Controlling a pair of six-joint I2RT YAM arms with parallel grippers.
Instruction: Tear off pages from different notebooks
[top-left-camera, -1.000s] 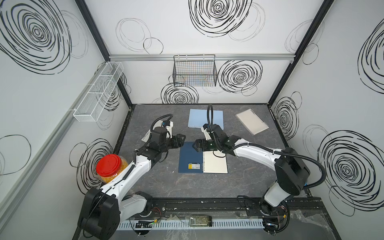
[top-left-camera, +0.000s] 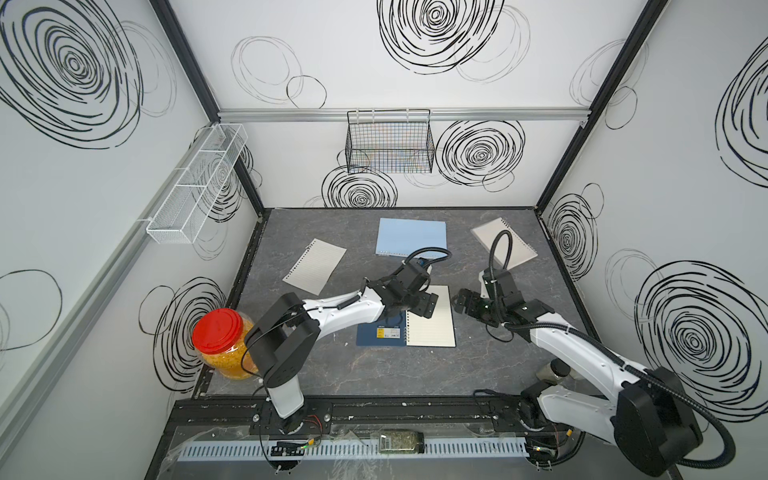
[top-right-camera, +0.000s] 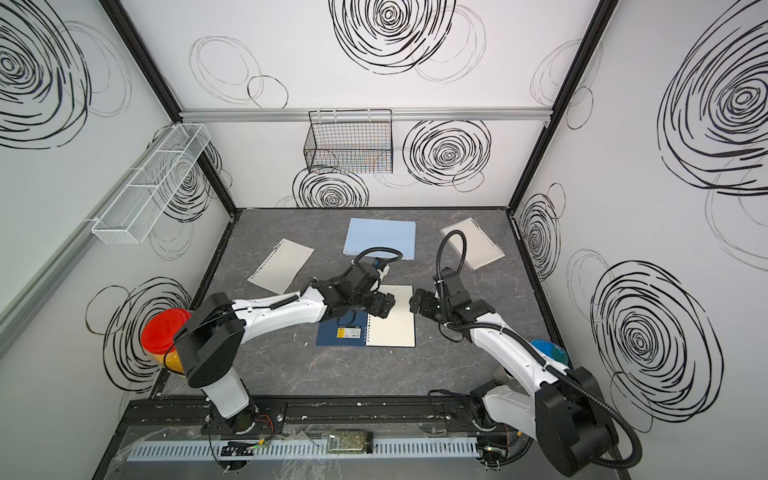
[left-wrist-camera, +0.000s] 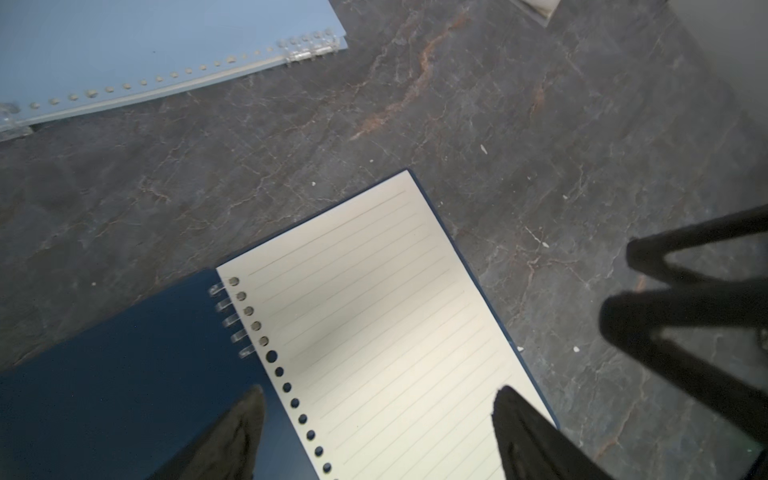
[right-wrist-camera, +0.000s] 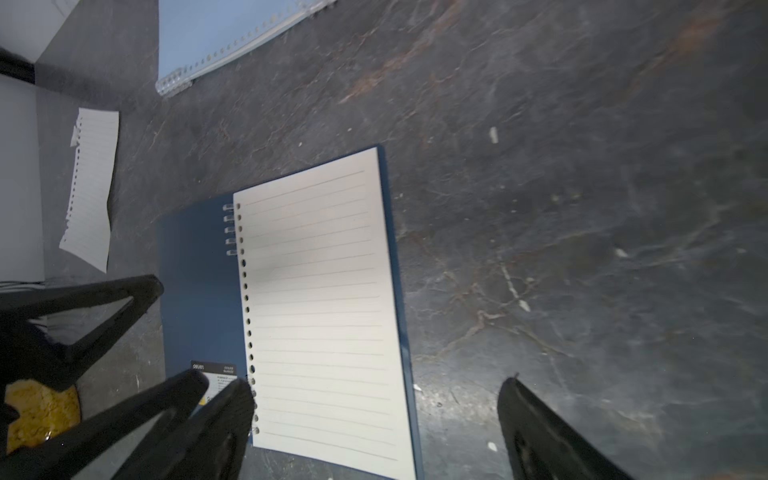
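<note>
An open spiral notebook lies front centre, dark blue cover (top-left-camera: 372, 332) on the left, lined page (right-wrist-camera: 312, 312) on the right. My left gripper (top-left-camera: 426, 305) hovers over that page, open and empty; in the left wrist view its fingers straddle the lower page. My right gripper (top-left-camera: 466, 300) stands open just right of the notebook, nothing between its fingers. A light blue notebook (top-left-camera: 410, 236) lies at the back, a cream spiral notebook (top-left-camera: 504, 240) at the back right, and a loose perforated lined sheet (top-left-camera: 313, 264) at the left.
A jar with a red lid (top-left-camera: 216, 328) stands at the front left. A black wire basket (top-left-camera: 389, 156) hangs on the back wall, a white one (top-left-camera: 192, 192) on the left wall. Bare table (top-left-camera: 304, 360) surrounds the notebooks.
My left gripper has moved right from over the dark cover to over the lined page. My right gripper has moved right, off the page to beside the notebook.
</note>
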